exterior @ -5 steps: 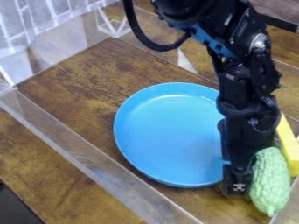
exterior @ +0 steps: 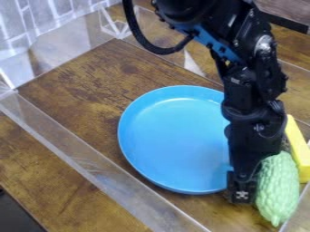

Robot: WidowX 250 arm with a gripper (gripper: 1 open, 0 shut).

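My black gripper (exterior: 249,181) reaches down at the right of the view, low over the right rim of a blue plate (exterior: 169,136). Its lower end is right beside a pale green, bumpy object (exterior: 278,190), like a bitter melon. Its fingers are open; whether they touch the green object is hard to tell. A yellow object (exterior: 296,149) lies behind the green one, partly hidden by the gripper.
The wooden surface (exterior: 72,91) is clear to the left of the plate. A clear plastic edge runs along the front left, and a white tiled wall (exterior: 54,27) stands at the back left.
The gripper has shifted very slightly to the left over the last second. The plate and the other objects look almost unmoved.
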